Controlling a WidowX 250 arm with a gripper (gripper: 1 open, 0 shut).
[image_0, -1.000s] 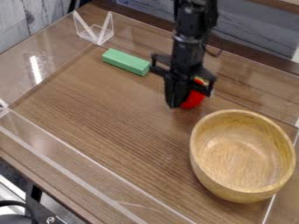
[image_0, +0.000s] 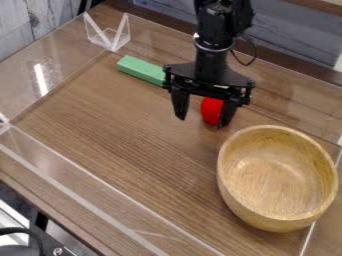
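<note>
My black gripper (image_0: 207, 98) hangs over the table at the upper middle, open, its fingers spread to either side of a red object (image_0: 211, 115) that is partly hidden behind it. Whether the fingers touch it is unclear. A green block (image_0: 140, 70) lies to the upper left of the gripper.
A large tan bowl (image_0: 274, 205) fills the lower right. A clear plastic object (image_0: 107, 30) is at the back left. The wooden table (image_0: 107, 160) is bare on the left and front.
The green block and bowl stay in place.
</note>
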